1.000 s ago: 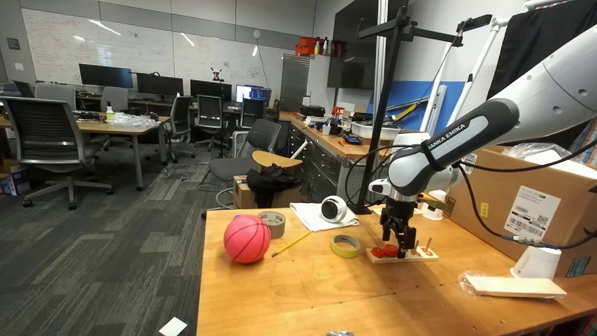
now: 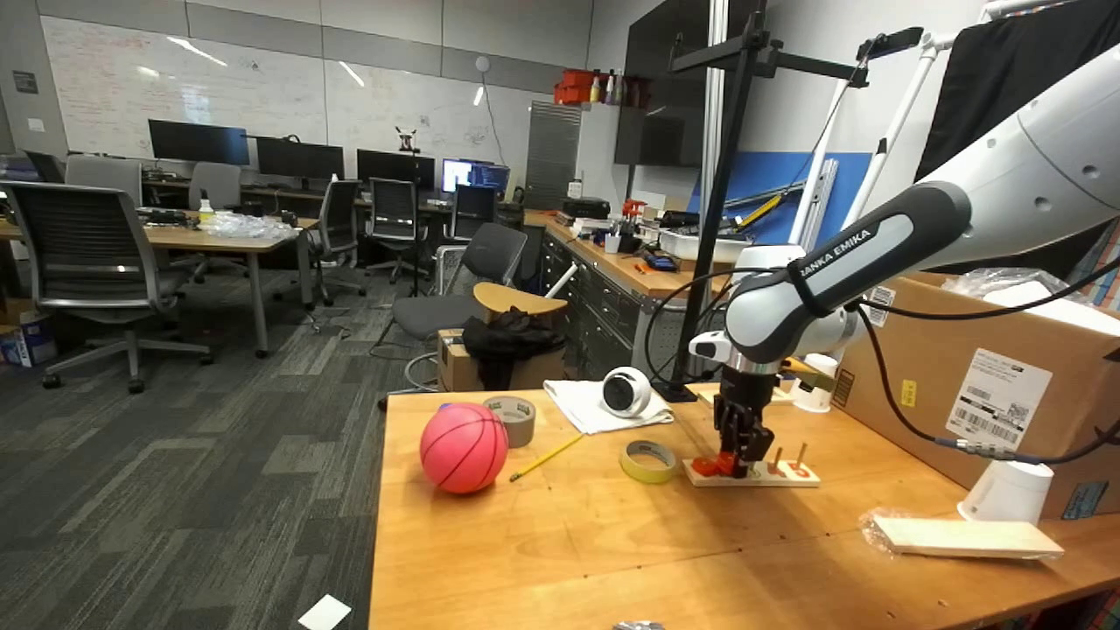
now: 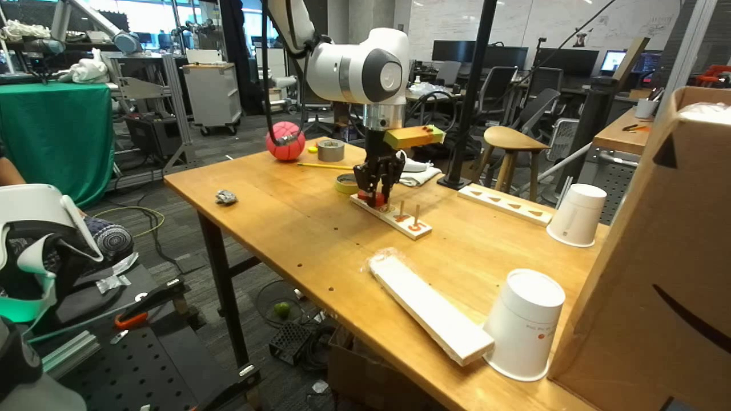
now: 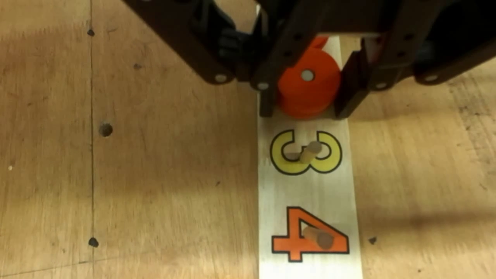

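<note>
A narrow pale wooden board (image 4: 304, 193) with pegs and painted numbers lies on the table. Red-orange discs (image 4: 309, 88) sit on a peg just beyond the yellow 3, the peg's tip showing in their centre hole. My gripper points down over the board, shut on these discs with one finger on either side. More red (image 4: 319, 42) shows behind them, partly hidden by the gripper. In exterior view 1 a red disc (image 2: 704, 467) is at the board's left end, beside the gripper (image 2: 741, 471). The pegs at 3 (image 4: 312, 151) and 4 (image 4: 321, 238) are bare.
A yellow tape roll (image 2: 648, 462) stands close to the board's left end. Farther left are a pencil (image 2: 548, 458), a pink ball (image 2: 463, 448) and grey tape (image 2: 511, 420). A wrapped plank (image 3: 432, 306) and white cups (image 3: 526, 325) lie toward the big cardboard box (image 3: 641, 274).
My gripper has shifted slightly left in exterior view 1 and its fingers have come in around the discs. The board has moved a little to the left too.
</note>
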